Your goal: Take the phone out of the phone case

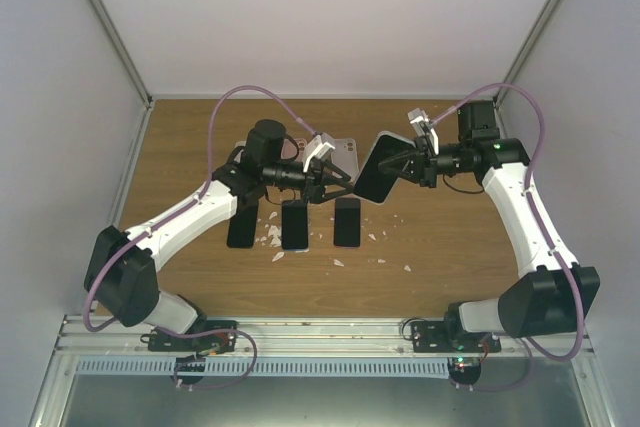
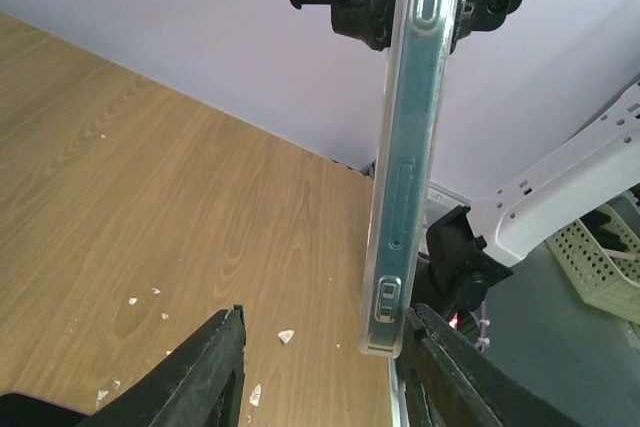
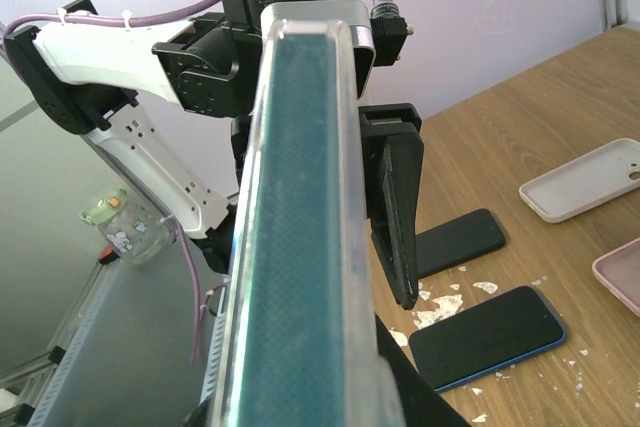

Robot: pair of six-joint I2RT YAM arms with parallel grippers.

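Observation:
The phone in its clear case (image 1: 377,172) is held up over the table, tilted, dark screen facing up in the top view. My right gripper (image 1: 402,164) is shut on its right side. At the case's lower left corner stands my left gripper (image 1: 340,185), its fingers parted. In the left wrist view, the teal-sided phone in the case (image 2: 408,147) ends beside the right finger of the left gripper; contact there is unclear. The phone and case (image 3: 295,217) fill the middle of the right wrist view and hide the right gripper's fingertips.
Dark phones lie in a row on the table: one at left (image 1: 243,226), one in the middle (image 1: 294,225), one at right (image 1: 347,223). Behind them are a pale case (image 1: 345,153) and a pink case (image 3: 625,275). White scraps (image 3: 438,309) are scattered around. The table's right side is otherwise clear.

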